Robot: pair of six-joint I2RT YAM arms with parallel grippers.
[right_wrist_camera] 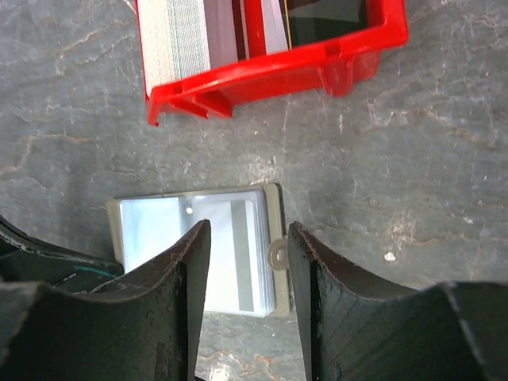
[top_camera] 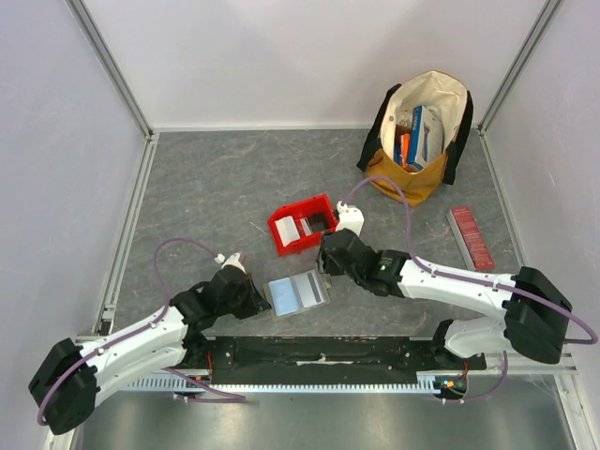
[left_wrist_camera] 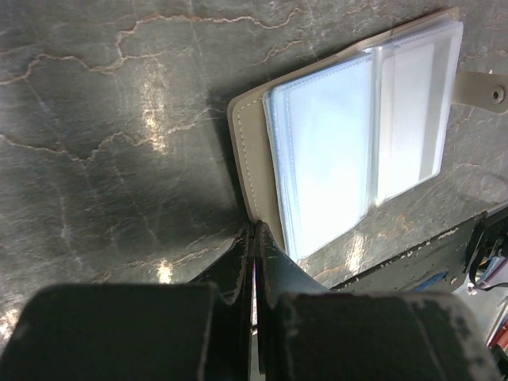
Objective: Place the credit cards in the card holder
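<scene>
The card holder (top_camera: 296, 293) lies spread flat on the grey table, its clear sleeves facing up; a pale blue sheet (left_wrist_camera: 327, 151) shows in one sleeve. At its left edge, my left gripper is shut, the tips touching or nearly touching the beige cover, with nothing seen between them. Above the holder's clasp side hangs my right gripper, its fingers apart and empty. Behind the holder is a red tray (right_wrist_camera: 278, 71) with several upright card-like pieces, among them a white one (top_camera: 288, 230).
A mustard and black bag (top_camera: 412, 178) with boxes inside stands at the back right. A red and grey block (top_camera: 471, 239) lies near the right wall. The back left of the table is bare.
</scene>
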